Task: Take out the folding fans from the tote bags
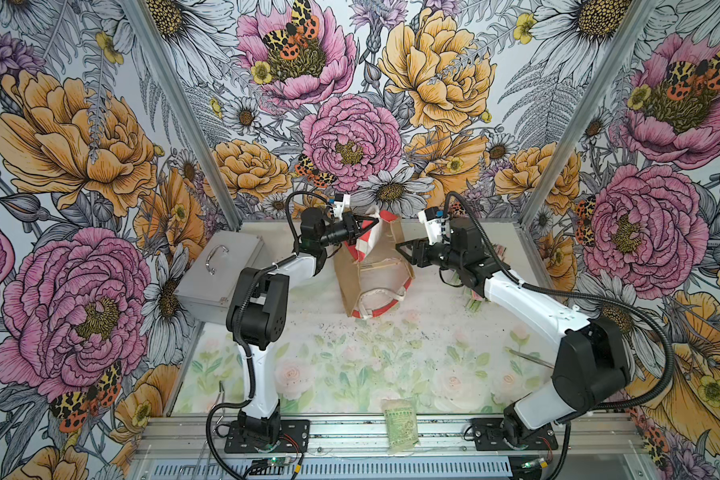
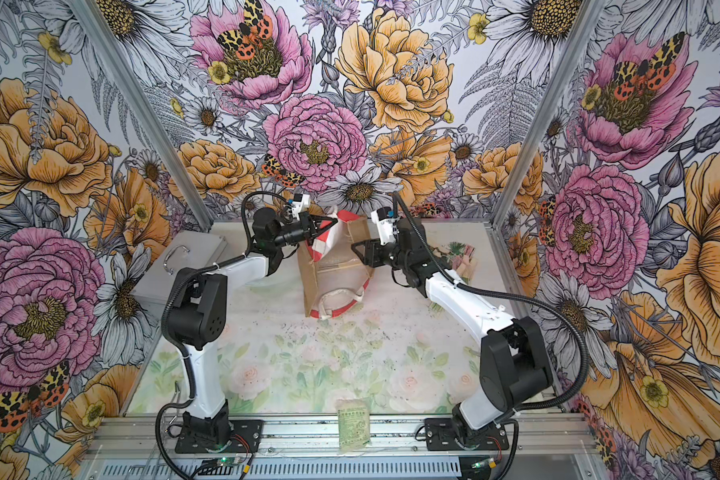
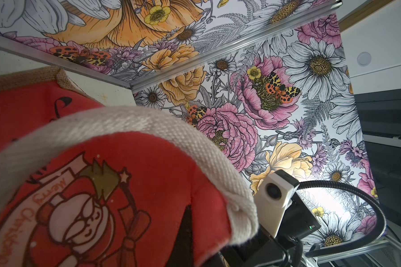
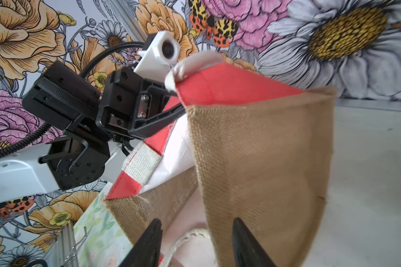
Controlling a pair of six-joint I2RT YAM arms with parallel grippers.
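Observation:
The tote bag (image 1: 348, 281), brown burlap with red and white trim, lies with its mouth toward the front of the table. At its upper left edge my left gripper (image 1: 368, 226) is shut on the cloth; the left wrist view shows the red printed panel (image 3: 160, 178) and a pale strap close up. My right gripper is at the bag's right wall, fingers apart, the burlap between them. Partly hidden under the right arm, a pile of folding fans (image 2: 460, 257) lies to the right. Whether fans remain inside the bag cannot be seen.
A grey metal box (image 1: 220, 276) with a handle stands at the left. A green packet (image 1: 401, 424) lies on the front rail. A thin stick (image 1: 529, 357) rests at the right. The flowered front half of the table is mostly clear.

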